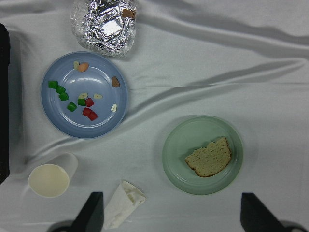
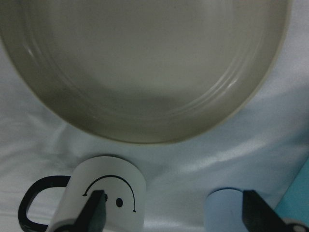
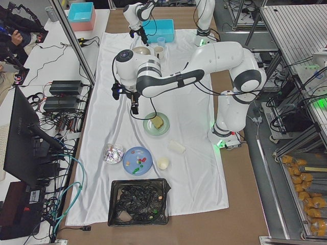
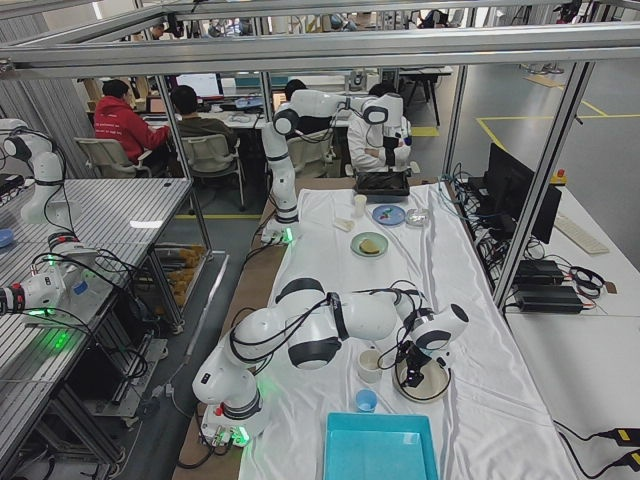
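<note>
In the left wrist view, my left gripper stands open above a green plate (image 1: 203,186) with a bread slice (image 1: 210,157), a blue plate (image 1: 82,125) with small coloured bits, a foil bundle (image 1: 104,29), a cream cup (image 1: 48,181) and a folded wrap (image 1: 120,205). In the right wrist view, my right gripper is open over the near side of a beige bowl (image 2: 145,72), above a smiley mug (image 2: 120,183) and a pale blue cup (image 2: 222,210).
A black lined tray (image 3: 138,201) sits at one table end and a blue bin (image 4: 380,445) at the other. White cloth between them holds plates, cups, a bowl, a foil bundle and a wrap. A monitor (image 3: 23,143) and cables border the table.
</note>
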